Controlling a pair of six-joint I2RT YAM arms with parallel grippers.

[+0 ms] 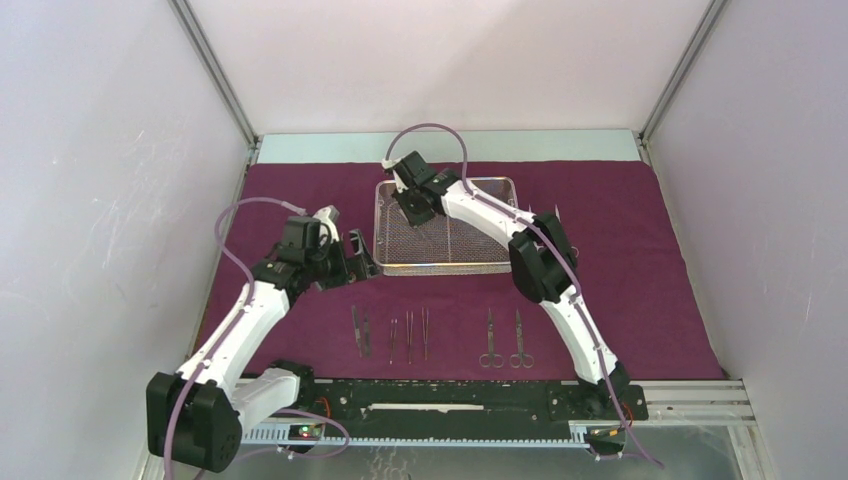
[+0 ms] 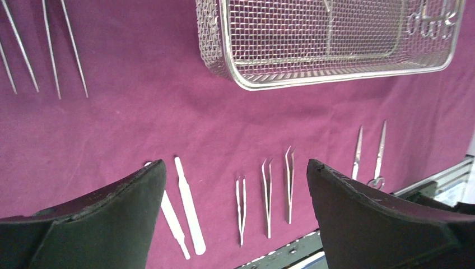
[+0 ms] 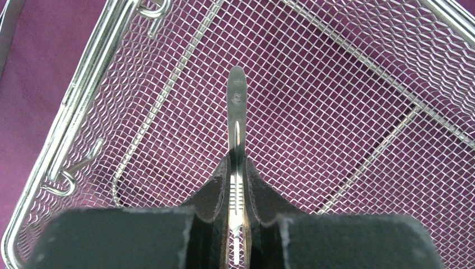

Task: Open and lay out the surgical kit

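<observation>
The mesh instrument tray (image 1: 445, 268) sits mid-cloth. My right gripper is over its left part, fingertips close together around a flat metal instrument (image 3: 237, 101), seemingly a handle; whether it is gripped firmly is unclear. My left gripper stands open left of the tray, nothing between its fingers. Laid along the front are two scalpel handles (image 2: 190, 207), several tweezers (image 2: 266, 196) and two scissors (image 1: 490, 340). Several thin straight instruments (image 2: 73, 45) lie in the left wrist view's upper left. More ringed instruments (image 2: 431, 19) show at the tray's right side.
Purple cloth (image 1: 640, 280) covers the work surface, with open room at right. The tray's wire rim and latches (image 3: 67, 179) are close to my right gripper. Walls enclose the sides and back.
</observation>
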